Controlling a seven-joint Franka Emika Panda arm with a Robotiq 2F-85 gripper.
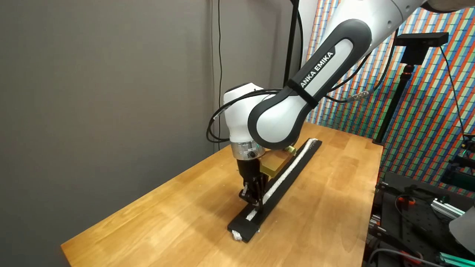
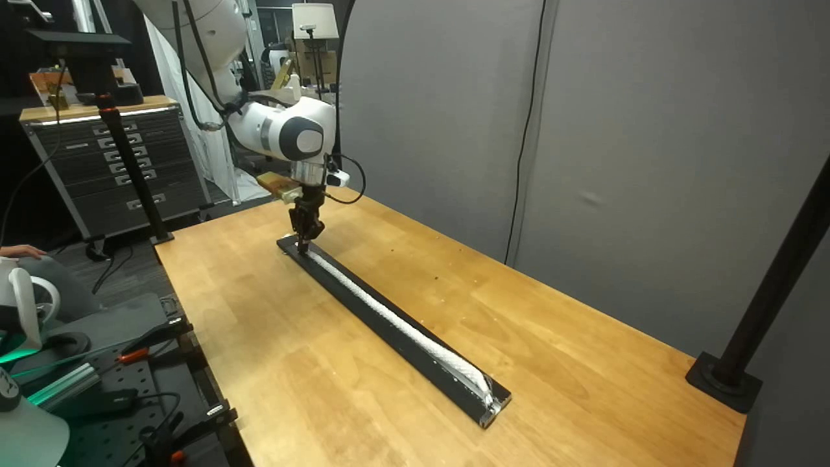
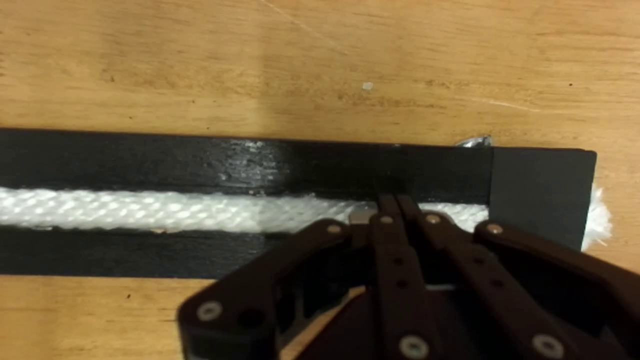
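Note:
A white braided rope (image 3: pixel 132 209) lies along the slot of a long black channel (image 3: pixel 150 161) on the table. In the wrist view its frayed tip (image 3: pixel 598 219) pokes out past a black end cover (image 3: pixel 540 186). My gripper is shut, fingertips together, over the channel close to that covered end; nothing shows between them. From the side, the gripper (image 1: pixel 259 205) points straight down with its tips at the rope line. Exactly how the tips touch the rope is hidden. At the other end, in exterior view 2, the rope (image 2: pixel 467 373) bulges up a little from the channel.
Bare wooden table (image 1: pixel 178 213) surrounds the channel on both sides. A grey wall (image 1: pixel 111 111) borders the far side. Black camera posts (image 2: pixel 743 350) stand at the table's corners. A dark bench with tools (image 2: pixel 132 389) sits beside the table.

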